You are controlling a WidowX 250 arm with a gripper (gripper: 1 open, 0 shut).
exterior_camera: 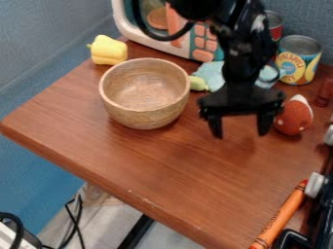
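Observation:
My black gripper (240, 124) hangs over the wooden table at centre right, its two fingers apart with nothing seen between them. Just to its right rests a small red-brown and white toy mushroom (295, 119). A woven bowl (143, 102) sits left of the gripper. A light green soft object (198, 84) lies behind the gripper, partly hidden by it.
A yellow pepper (107, 52) and a toy microwave (166, 43) stand at the back, with cans (298, 63) at the back right. An orange crayon (278, 220) lies at the right edge. The table's front left (130, 156) is clear.

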